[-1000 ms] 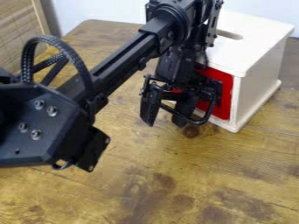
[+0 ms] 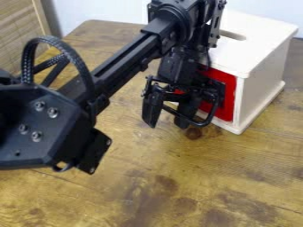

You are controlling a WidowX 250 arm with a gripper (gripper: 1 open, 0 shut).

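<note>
My black gripper (image 2: 168, 111) hangs low over the wooden table, right at the front of a white box (image 2: 253, 75) with a red panel (image 2: 222, 89) on its face. The gripper's body covers much of the red panel, and its fingers point down near the tabletop. Whether anything is between the fingers cannot be made out.
The black arm crosses from the left edge to the upper middle. A light wooden board (image 2: 18, 31) stands at the upper left. Bare table (image 2: 154, 191) fills the foreground and the right side below the box.
</note>
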